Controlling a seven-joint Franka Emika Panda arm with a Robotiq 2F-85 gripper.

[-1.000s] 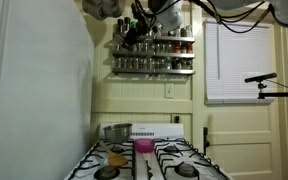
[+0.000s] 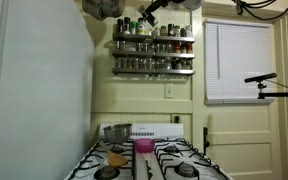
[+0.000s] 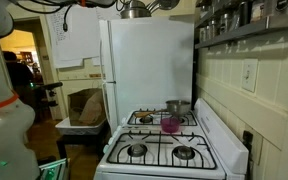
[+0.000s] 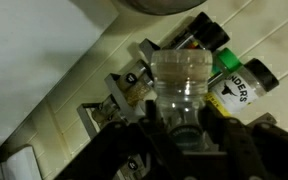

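In the wrist view a clear glass jar (image 4: 182,85) stands between the dark fingers of my gripper, which is shut on it. Beyond the jar is the spice shelf, where a jar with a black lid and a white label (image 4: 239,90) and a green-capped bottle (image 4: 225,62) sit close by. Exterior view 1 has the gripper (image 2: 152,10) high at the top edge, by the top row of the spice rack (image 2: 154,38); the held jar is too small to make out there. In exterior view 2 the gripper cannot be made out.
Below is a white stove (image 3: 162,165) with a metal pot (image 3: 178,106) and a pink bowl (image 3: 170,124) on it. Pans (image 2: 102,8) hang at the upper left, beside the tall white fridge (image 2: 34,90). Several jars crowd the rack's shelves.
Over the last second the gripper has risen and moved a little to the right in exterior view 1, from in front of the rack to the top edge. Stove and shelves look unchanged.
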